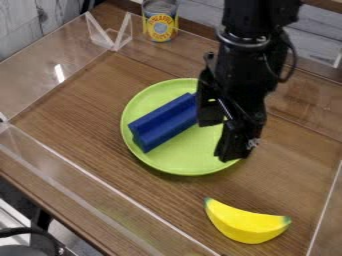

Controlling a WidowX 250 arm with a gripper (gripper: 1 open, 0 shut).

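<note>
My black gripper (227,120) hangs over the right part of a green plate (181,155), low and close to it, its fingers open. On the plate's left lies a long blue block (163,125), tilted diagonally, just left of the gripper. The gripper and arm hide the plate's upper right.
A yellow banana (243,222) lies at the front right, below the plate. A can with a yellow label (160,22) stands at the back left. The wooden table (67,140) is otherwise clear on the left.
</note>
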